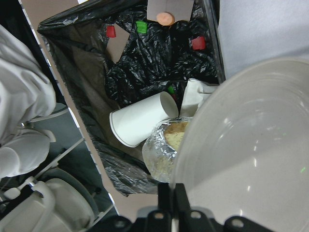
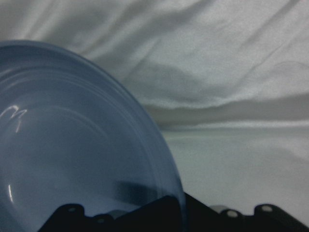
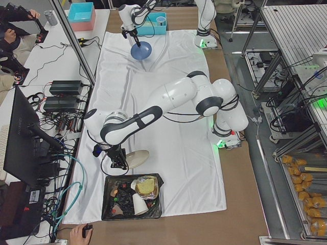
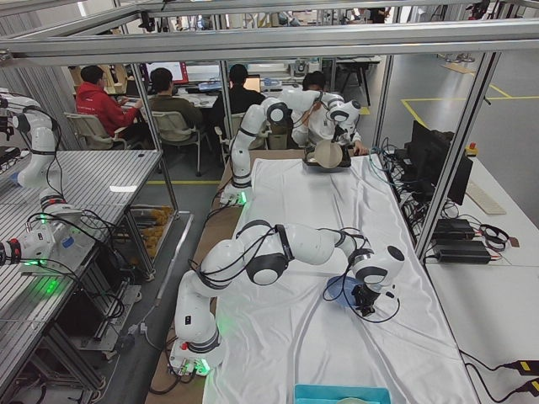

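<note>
A cream plate [image 3: 139,157] is gripped by my left gripper just beside the black-lined bin [image 3: 110,208]. The left wrist view shows a paper cup [image 1: 140,121], foil-wrapped food [image 1: 159,154], cardboard scraps and small coloured pieces in the bin. At the other end of the cloth, my right gripper is shut on the rim of a blue plate [image 2: 72,135], which appears in the camera right view partly behind that arm.
A turquoise container [image 4: 341,392] sits at the far end beside the right arm. The white cloth [image 3: 184,153] is largely clear in between. A monitor, cables and a frame post line one side; a hand [image 3: 82,236] is near the bin's end.
</note>
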